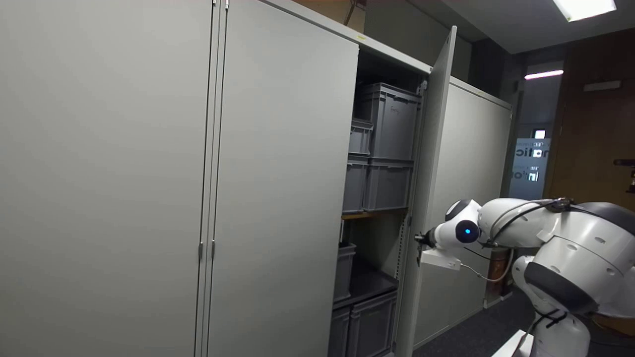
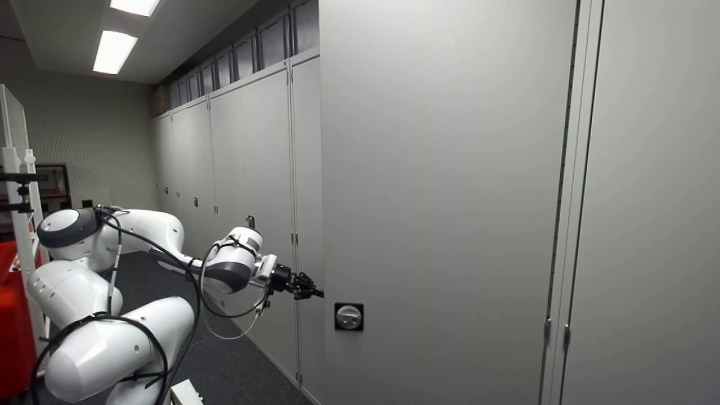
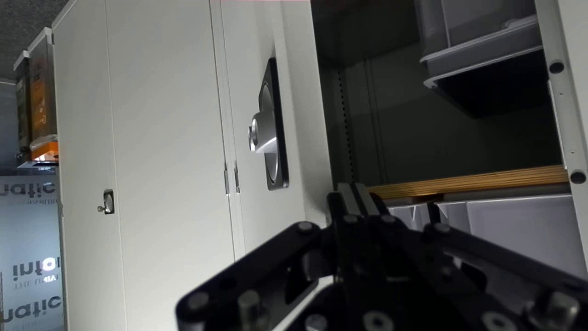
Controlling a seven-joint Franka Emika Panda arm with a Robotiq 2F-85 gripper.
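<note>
One grey cabinet door (image 1: 439, 131) stands swung outward, its free edge toward the arm. The wrist view shows the round silver knob (image 3: 265, 129) on a black plate on the door's outer face; exterior view 2 also shows the knob (image 2: 349, 316). My gripper is shut, no object visible between its fingers. Its tips lie beside the door's free edge (image 3: 308, 110), on the side facing the cabinet's inside. In exterior view 2 the gripper (image 2: 320, 293) reaches that edge, below mid-height; whether the tips touch it, I cannot tell.
Grey bins (image 1: 390, 122) fill the cabinet's shelves behind the opening. A closed door (image 1: 285, 160) covers its left half. Past the open door, further closed cabinets (image 1: 470, 196) line the wall. Dark floor (image 2: 229, 358) lies clear between the arm and the cabinets.
</note>
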